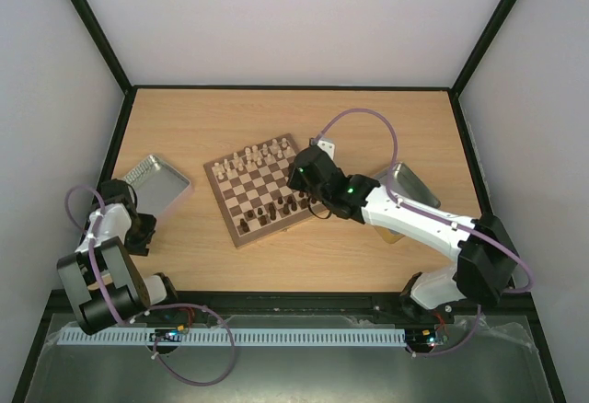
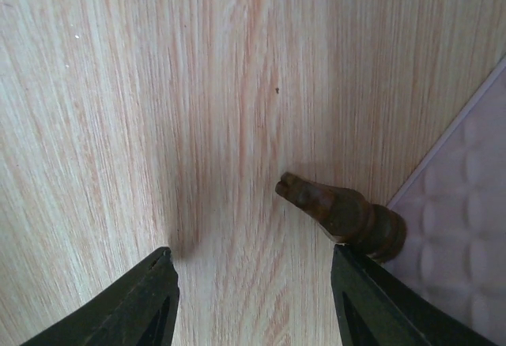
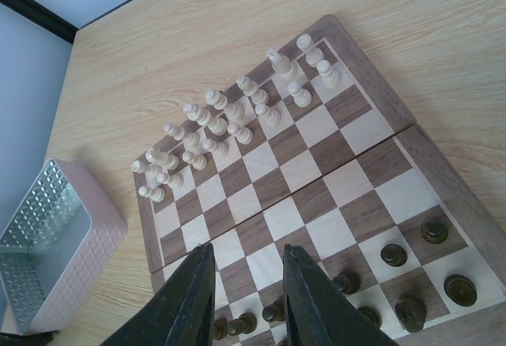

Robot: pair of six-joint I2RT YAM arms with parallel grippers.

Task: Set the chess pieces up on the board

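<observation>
The chessboard [image 1: 248, 182] holds white pieces along its back rows and dark pieces along the front. A dark chess piece [image 2: 348, 212] lies on its side on the table, against a lilac tray wall [image 2: 466, 212]. My left gripper is open just beside that piece, nothing between its fingers. My right gripper hangs over the board's right part, fingers part open above the dark pieces, holding nothing that shows.
A metal-lined tray [image 1: 184, 185] stands at the left, another tray [image 1: 414, 184] at the right, partly under my right arm. The table behind the board is clear.
</observation>
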